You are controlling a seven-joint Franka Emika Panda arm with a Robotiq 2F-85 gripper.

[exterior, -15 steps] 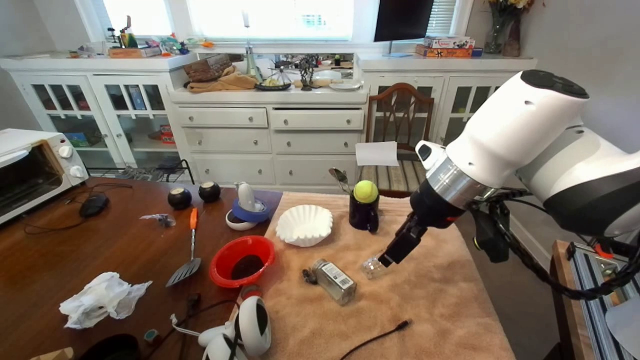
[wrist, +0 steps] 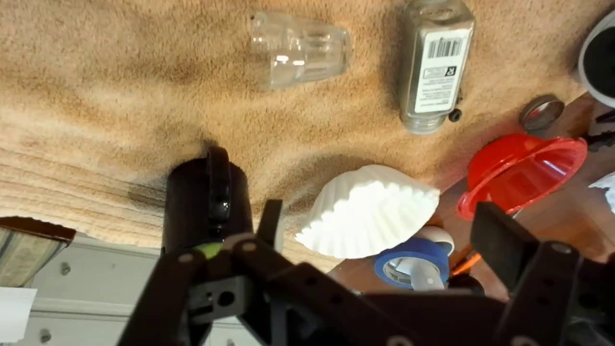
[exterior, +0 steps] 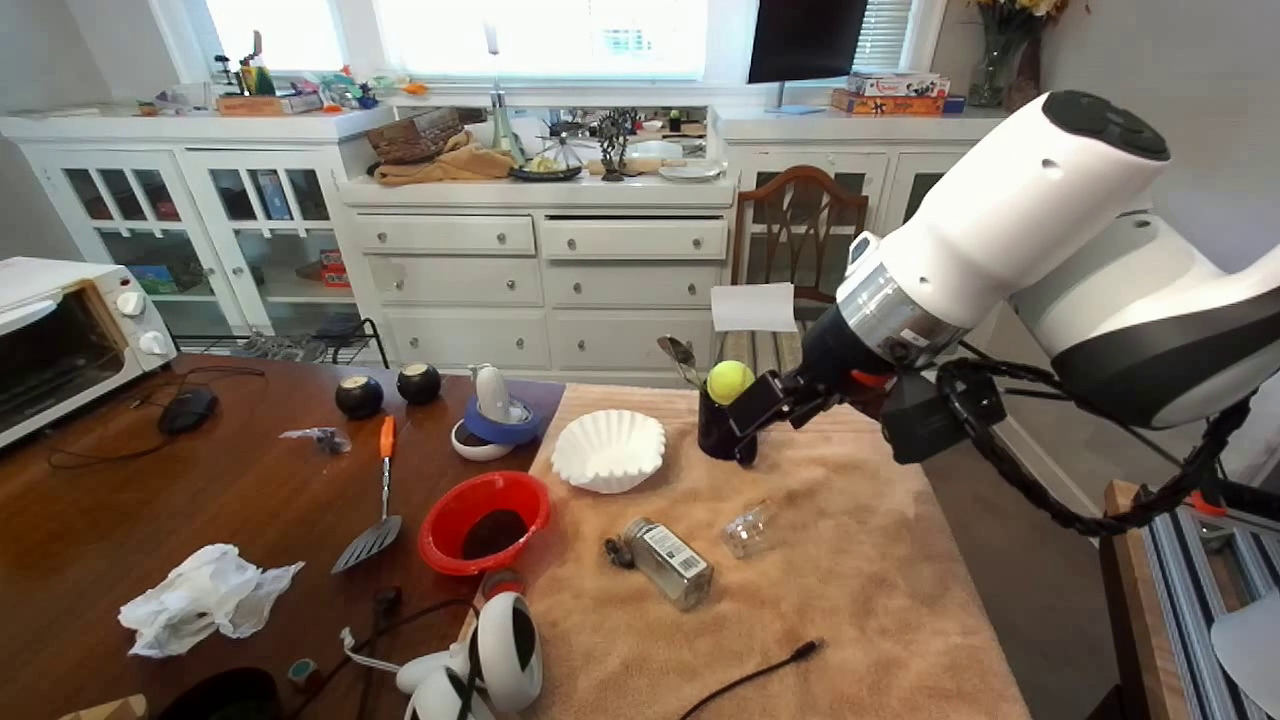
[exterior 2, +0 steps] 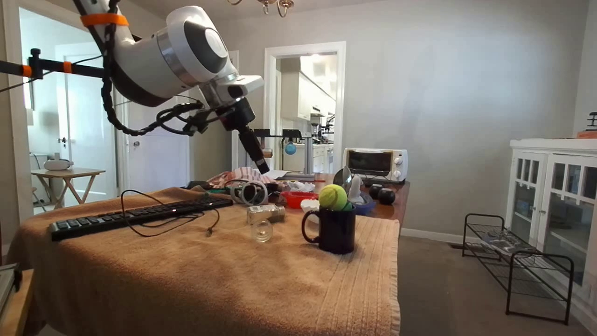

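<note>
My gripper stands open in the wrist view, its two dark fingers wide apart and nothing held between them. Beyond that gap shows a white fluted bowl point(wrist: 369, 213), at a distance. In exterior view 1 the gripper point(exterior: 758, 414) hangs in front of a black mug point(exterior: 717, 434); whether they touch cannot be told there. Exterior view 2 has the gripper point(exterior 2: 261, 168) well above the table, clear of the mug point(exterior 2: 337, 230). A yellow-green tennis ball point(exterior 2: 333, 197) rests in the mug's mouth. On the towel, a clear glass point(wrist: 305, 49) lies on its side.
A labelled glass bottle point(exterior: 667, 564) lies on the tan towel point(exterior: 840, 600). Left of it are a red bowl point(exterior: 446, 528), a spatula point(exterior: 384, 486) and a white headset point(exterior: 510, 648). A keyboard point(exterior 2: 140, 215) sits along the far side in exterior view 2. The towel's right part is clear.
My gripper has risen from beside the clear glass and swung toward the back, in front of the mug. The mug, ball, glass and bowls have stayed put.
</note>
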